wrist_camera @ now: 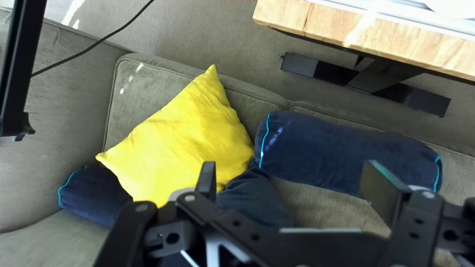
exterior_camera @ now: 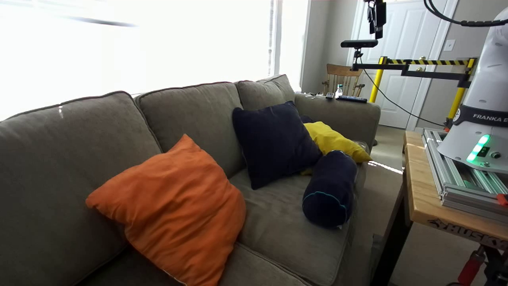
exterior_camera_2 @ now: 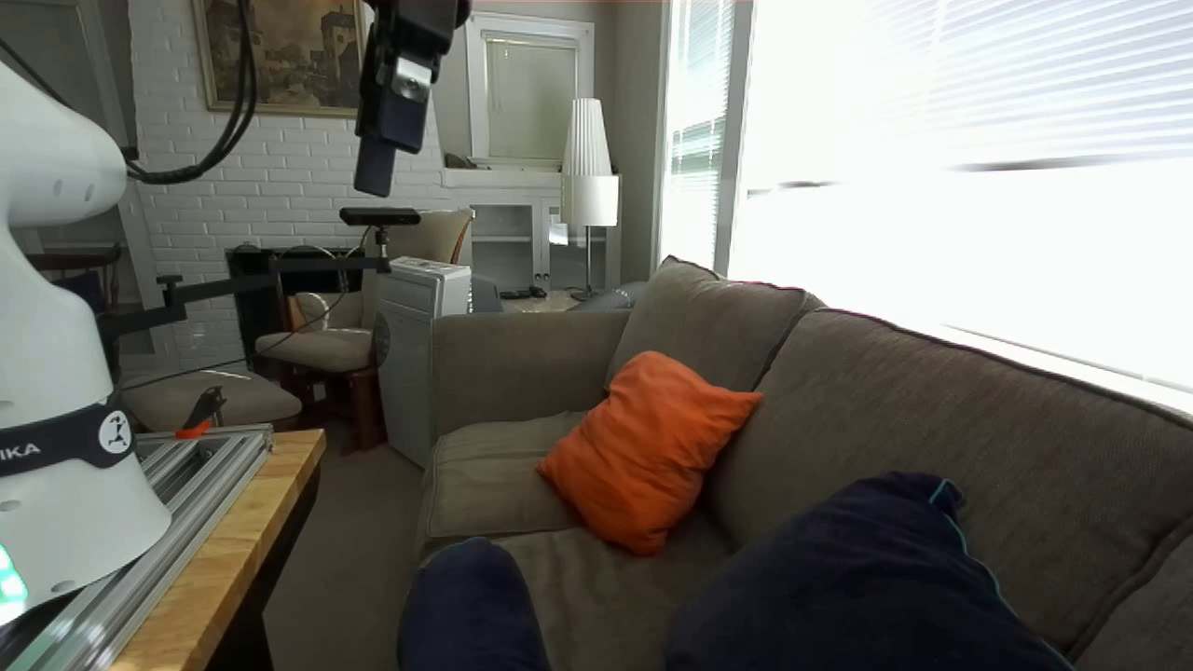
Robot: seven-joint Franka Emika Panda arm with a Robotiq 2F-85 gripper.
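Observation:
In the wrist view my gripper is open, its two fingers wide apart with nothing held between them. It hangs high above the couch; exterior view 2 shows one dark finger [exterior_camera_2: 391,117] pointing down in the air. Below it lie a yellow pillow [wrist_camera: 178,142] and a navy bolster [wrist_camera: 343,151] with teal piping. A square navy pillow [exterior_camera: 276,143] leans on the backrest, partly hidden behind my gripper in the wrist view. An orange pillow [exterior_camera: 176,209] rests against the backrest at the couch's other end. Another navy piece [wrist_camera: 91,195] pokes out beside the yellow pillow.
The grey couch [exterior_camera: 290,214] has bare seat between the orange pillow and the bolster. A wooden workbench [exterior_camera: 424,190] carrying the arm's base runs along the couch's front. A camera [exterior_camera: 359,43] on a black boom stands near the armrest. Remotes [exterior_camera: 351,99] lie on that armrest.

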